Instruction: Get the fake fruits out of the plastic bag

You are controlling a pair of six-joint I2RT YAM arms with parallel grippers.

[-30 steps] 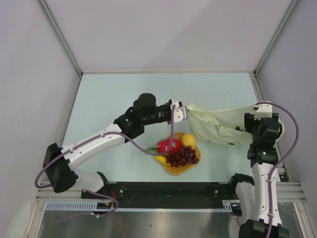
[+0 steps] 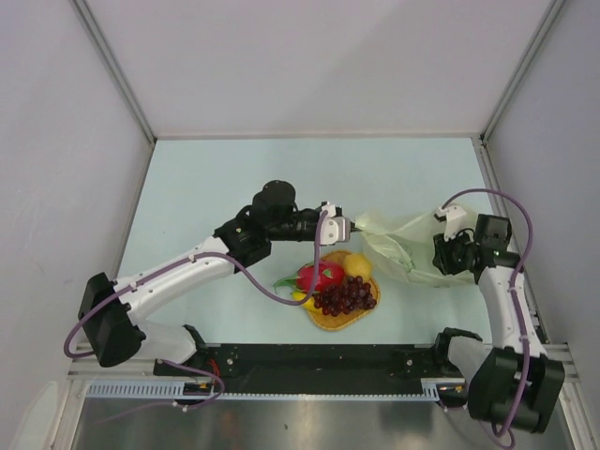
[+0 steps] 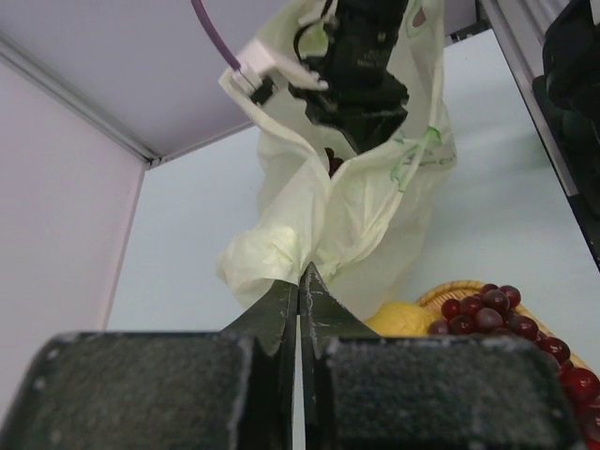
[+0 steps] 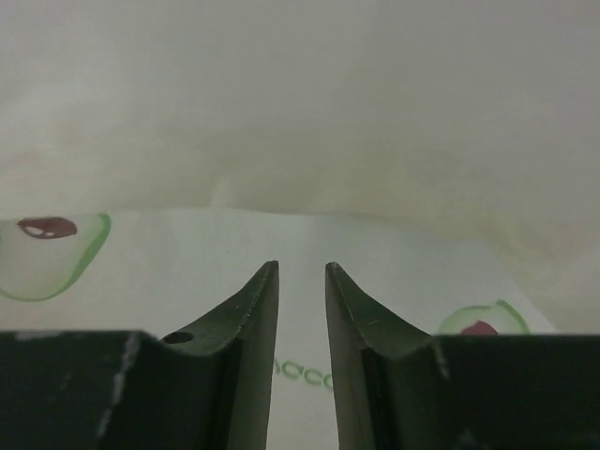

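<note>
A pale plastic bag (image 2: 408,248) hangs over the right of the table. My left gripper (image 2: 353,225) is shut on the bag's left edge, bunched at the fingertips (image 3: 309,281). My right gripper (image 2: 442,239) is inside the bag; in its wrist view the white material with green print fills the background, and the fingers stand close, with a narrow gap where I cannot make out what is held. Some dark red fruit (image 3: 333,161) shows inside the bag in the left wrist view.
Below the left gripper, a woven tray (image 2: 333,321) holds a red fruit (image 2: 309,277), a yellow fruit (image 2: 356,265), another yellow fruit (image 2: 300,300) and dark grapes (image 2: 342,298). The table's left and back are clear.
My right gripper has moved left, deeper into the bag, and its arm has turned. The left gripper has moved only slightly, still at the bag's edge.
</note>
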